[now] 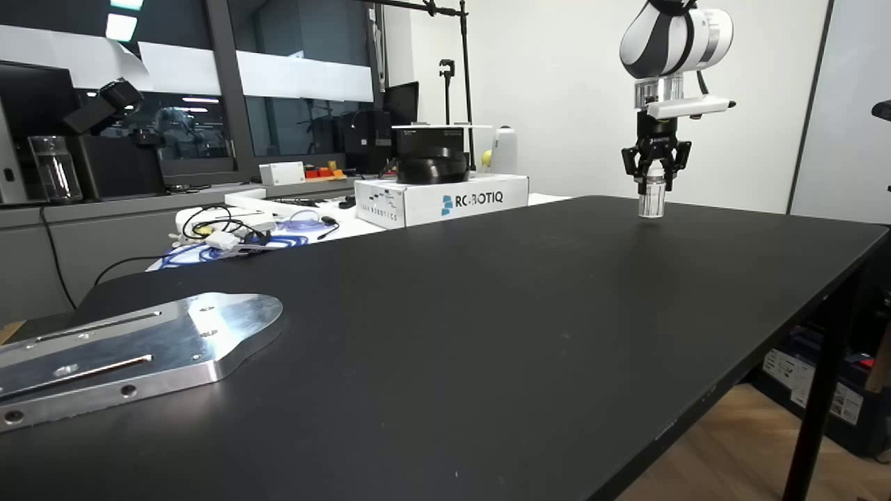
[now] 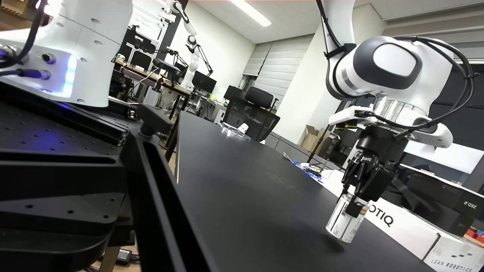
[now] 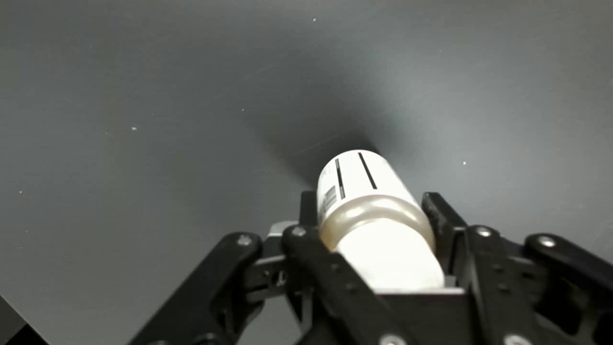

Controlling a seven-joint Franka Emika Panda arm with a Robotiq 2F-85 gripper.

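A white-capped bottle [image 1: 651, 203] with a white label is held upright at the far end of the black table, cap upward. My gripper [image 1: 656, 177] is shut on it, one finger on each side. In the second exterior view the labelled bottle [image 2: 347, 220] hangs from the gripper [image 2: 357, 206], close to the tabletop, with a dark shadow beside its base. From the wrist, the bottle [image 3: 368, 184] shows stripes and a barcode on its label, and its cap points back between the fingers. Whether its base touches the table I cannot tell.
The black table [image 1: 468, 334] is mostly bare. A metal plate [image 1: 159, 342] lies at its near left corner. Beyond the long edge stand a white Robotiq box [image 1: 459, 200] and tangled cables [image 1: 225, 234]. A white robot base [image 2: 86, 45] stands beside the table in the second exterior view.
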